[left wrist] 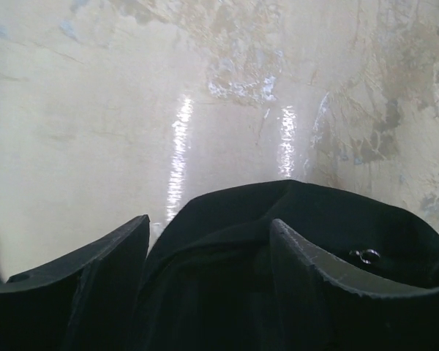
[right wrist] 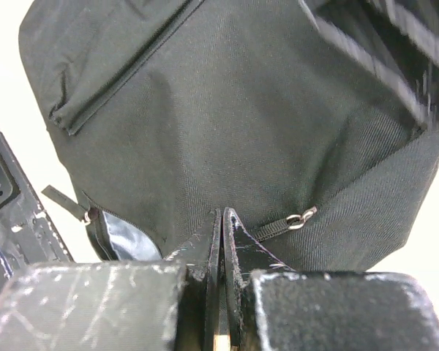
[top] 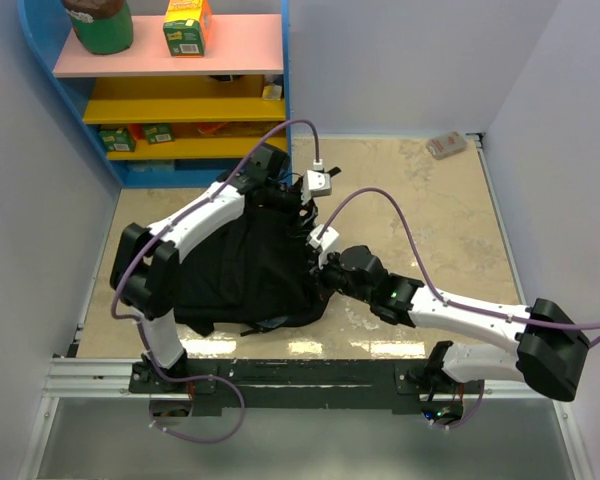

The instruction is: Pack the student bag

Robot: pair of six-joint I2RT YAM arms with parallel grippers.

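The black bag (top: 220, 285) lies spread over the left and middle of the beige table. In the right wrist view its fabric (right wrist: 190, 124) shows zipper pulls (right wrist: 296, 219) and a partly open zip with silvery lining (right wrist: 128, 238). My left gripper stands open over the bag's edge (left wrist: 336, 205), the table beyond it. My right gripper is shut, its tips at the fabric near a zipper pull; no object shows between them. In the top view both grippers are close together at the bag's right side.
A shelf unit (top: 180, 60) with boxes and a green container stands at the back left. A small grey object (top: 446, 145) lies at the back right. The table's right part (top: 450, 220) is otherwise clear, bounded by walls.
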